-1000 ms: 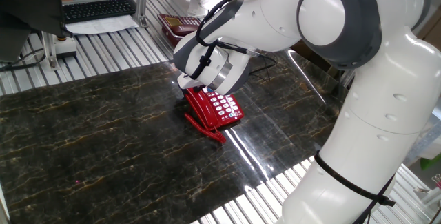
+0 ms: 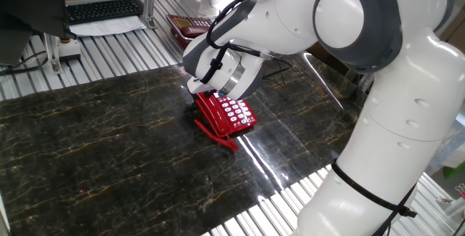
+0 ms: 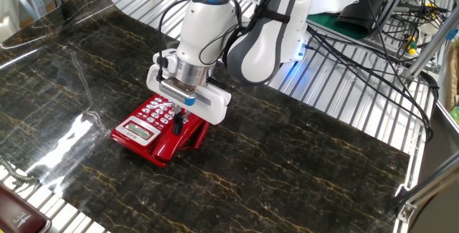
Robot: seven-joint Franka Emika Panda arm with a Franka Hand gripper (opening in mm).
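Observation:
A red desk phone (image 3: 136,129) with white keys and a small display sits on the dark marbled board. Its red handset (image 3: 171,141) lies along one side of the body, and a red cord (image 2: 211,132) runs beside it. Directly over the phone, my gripper (image 3: 181,124) points down, its dark fingertip low against the handset area. Little space shows between the fingers, and whether the handset is between them cannot be made out. In exterior view 1 the hand covers the fingers and the phone's far end.
Around the phone, the marbled board (image 2: 94,156) is largely clear. A second, dark red phone (image 2: 190,27) stands on the slatted table behind, with a black keyboard (image 2: 105,9) to its left. Loose cables (image 3: 380,68) run along the right side in exterior view 2.

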